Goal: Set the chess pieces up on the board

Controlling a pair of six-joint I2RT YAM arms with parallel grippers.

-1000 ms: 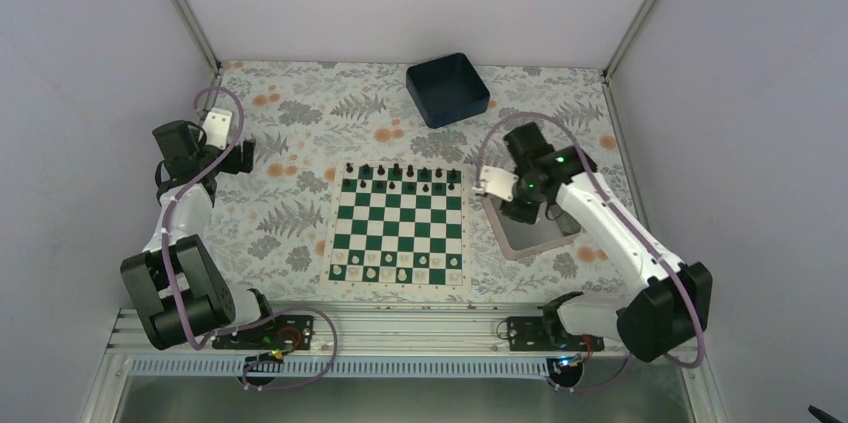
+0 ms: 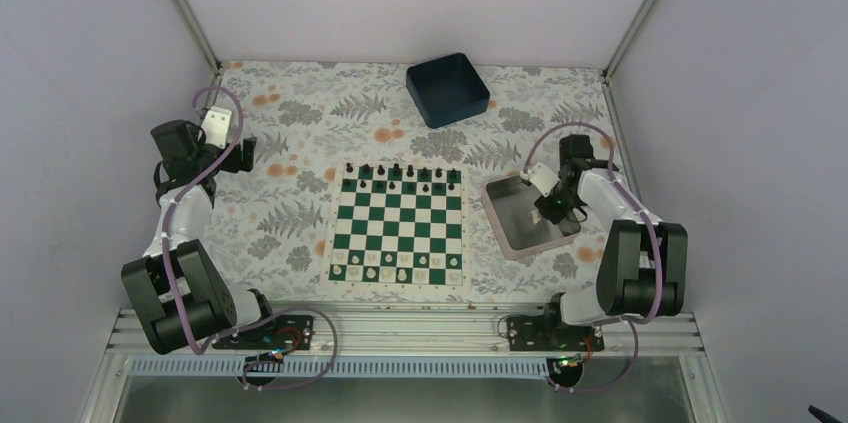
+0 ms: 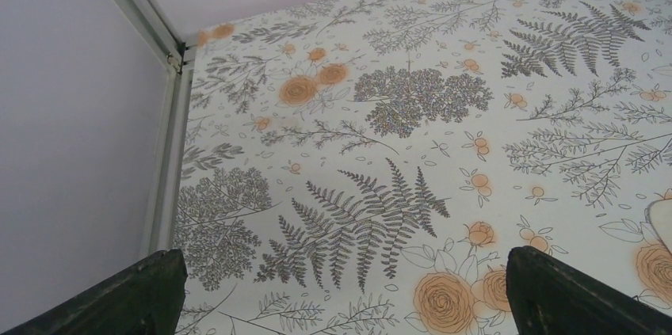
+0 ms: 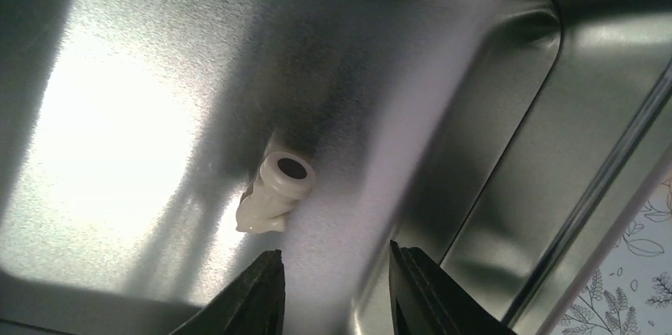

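One white chess piece, seemingly a knight, lies on its side on the floor of the grey metal tray. Over that tray, my right gripper is open, its fingertips a little short of the piece and nothing between them. On the green-and-white board, dark pieces fill the far rows and white pieces stand along the near rows. Far from the board at the left, my left gripper hangs wide open above bare tablecloth, with nothing between its fingers.
A dark blue bin stands at the back of the table, right of centre. The tray's raised rim surrounds the right gripper's workspace. Patterned tablecloth is clear between the left arm and the board.
My right gripper has moved right from beside the board to over the tray, opened wider and come down closer to the white piece. The left arm has shifted only slightly.
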